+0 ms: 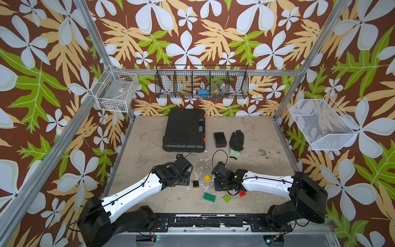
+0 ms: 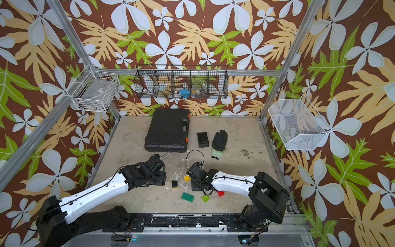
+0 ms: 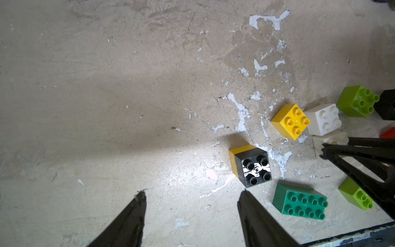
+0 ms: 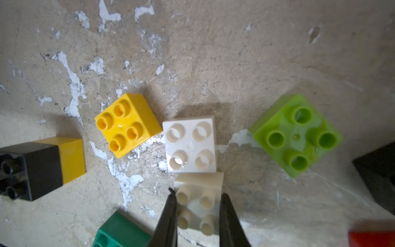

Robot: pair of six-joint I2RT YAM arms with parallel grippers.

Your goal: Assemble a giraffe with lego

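In the right wrist view, the fingers of my right gripper stand on both sides of a cream-white brick [image 4: 199,209]; whether they press on it I cannot tell. A second white brick [image 4: 189,144] lies just beyond it. To its left is a yellow brick [image 4: 125,123], and to its right a lime brick [image 4: 294,133]. A plain black brick has a yellow part at its base. My left gripper is open over bare table, nothing between its fingers. A green brick [image 3: 300,200] and another lime brick [image 3: 356,193] lie near the front edge.
A red brick [image 4: 372,238] and a black brick [image 4: 380,173] lie right of my right gripper. Behind the arms are a black case [image 1: 184,129], a black box [image 1: 219,140] and a glove [image 1: 236,142]. The table left of the eye brick is clear.
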